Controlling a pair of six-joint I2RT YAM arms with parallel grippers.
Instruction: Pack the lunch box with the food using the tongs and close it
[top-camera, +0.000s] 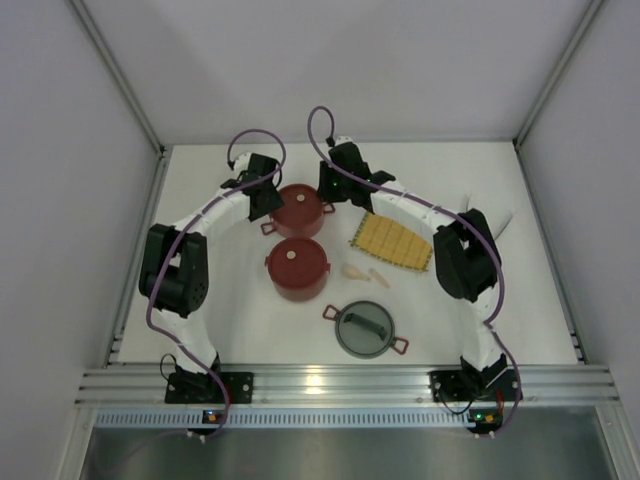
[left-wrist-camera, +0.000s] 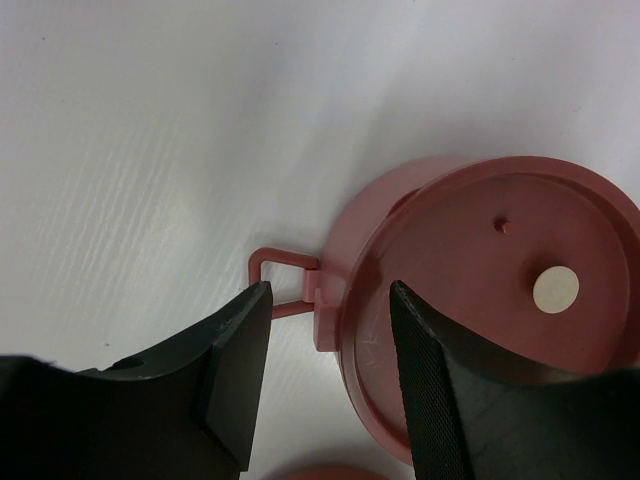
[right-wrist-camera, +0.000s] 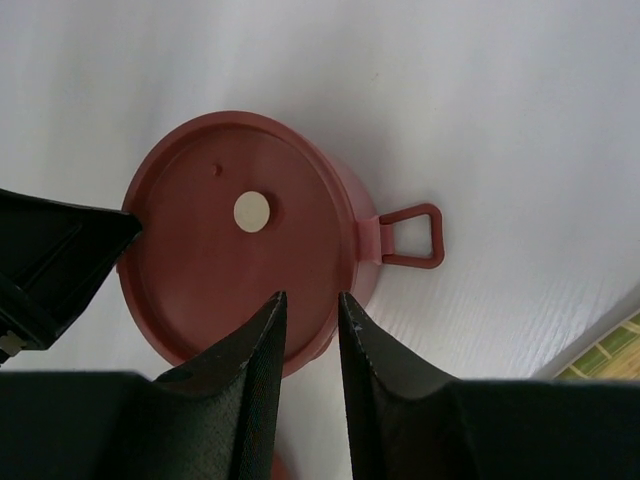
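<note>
Two round red containers with side handles sit on the table: the far container (top-camera: 300, 208) and, just in front, the near container (top-camera: 297, 268). My left gripper (top-camera: 270, 207) is open at the far container's left side. In the left wrist view, its left handle (left-wrist-camera: 284, 256) and wall appear between the spread fingers. Beside the right rim is my right gripper (top-camera: 326, 194), also open. In the right wrist view, the rim shows between its fingers, with the right handle (right-wrist-camera: 432, 240) off to their right. Neither gripper visibly holds anything.
A round grey lid (top-camera: 364, 338) with red loops lies at the front. A yellow mat (top-camera: 393, 241) is right of the containers, with a wooden spoon (top-camera: 355, 272) near it. White objects at the right are partly hidden by the right arm.
</note>
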